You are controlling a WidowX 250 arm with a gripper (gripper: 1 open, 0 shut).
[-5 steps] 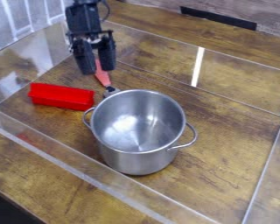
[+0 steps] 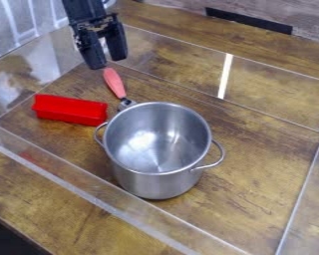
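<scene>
My black gripper (image 2: 101, 48) hangs open in the upper left of the camera view, above and behind the other objects. Just below it a utensil with a red handle (image 2: 115, 84) lies on the table, its dark and metal end toward the pot. A red block (image 2: 69, 111) lies left of the large steel pot (image 2: 159, 175), which stands at the centre with two loop handles and looks empty.
The wooden table (image 2: 251, 120) is clear to the right and in the front left. Light strips run across it, and a dark panel lies along the far right edge at the back.
Over the last second my gripper has moved back and left, away from above the red-handled utensil. The pot, block and utensil look unmoved.
</scene>
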